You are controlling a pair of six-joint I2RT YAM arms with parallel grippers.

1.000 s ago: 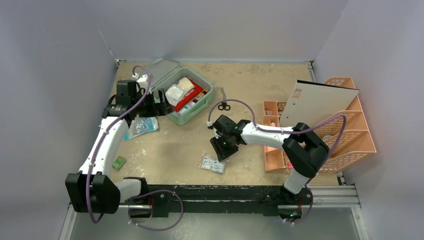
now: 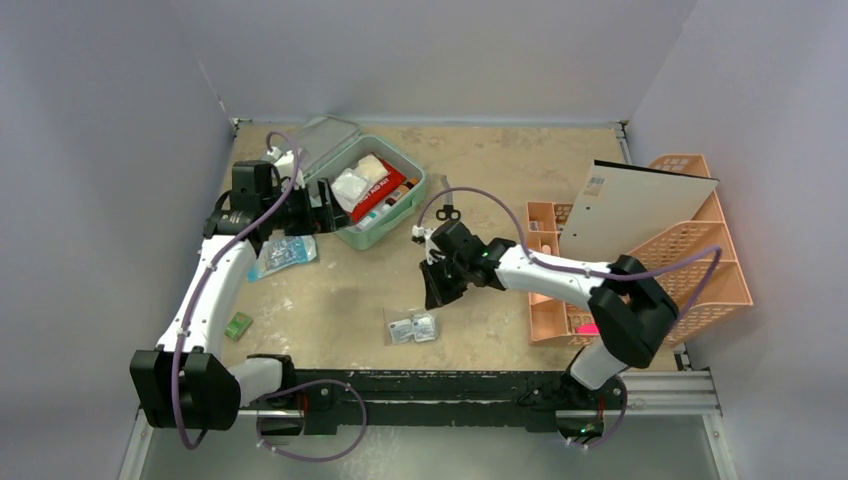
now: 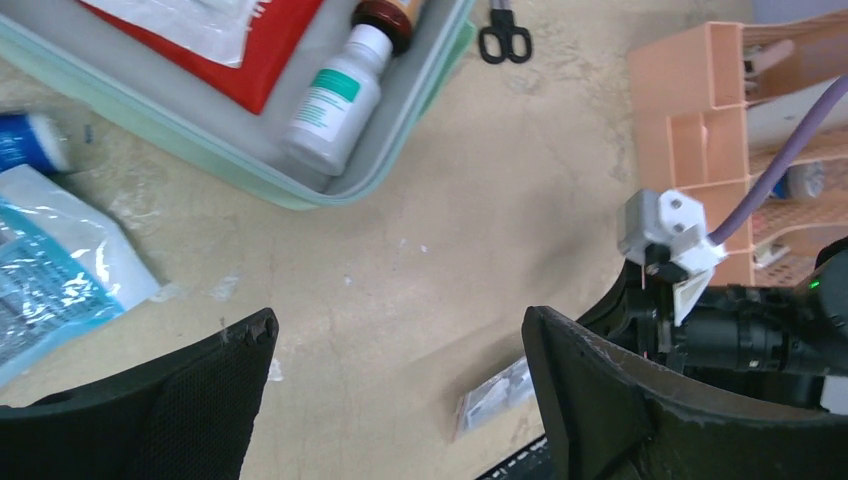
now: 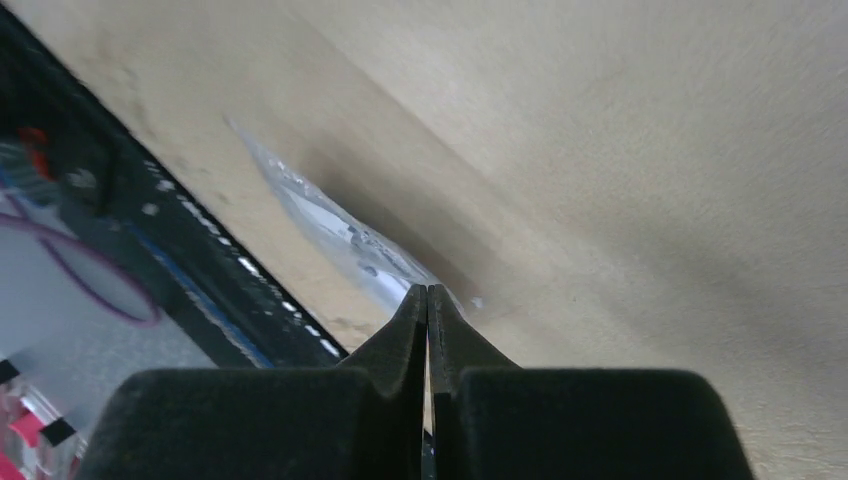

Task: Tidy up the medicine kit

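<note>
My left gripper (image 2: 325,205) hangs open and empty at the left side of the mint kit box (image 2: 398,215), which holds a red pouch (image 2: 374,201), white packs and bottles (image 3: 330,110). My right gripper (image 2: 434,287) is shut, with the edge of a small clear packet (image 2: 412,328) (image 4: 345,232) pinched between its fingertips, holding it just above the table near the front edge. A blue-and-white bag (image 2: 283,256) lies left of the box, partly under the left arm.
Scissors (image 2: 448,207) lie right of the box. An orange organizer (image 2: 720,280) with a white board (image 2: 620,215) fills the right side. A small green item (image 2: 239,325) lies at the front left. The table's middle is clear.
My right gripper has lifted the packet and shifted slightly back and left; the packet hangs a little further left. The left arm has moved slightly to the right.
</note>
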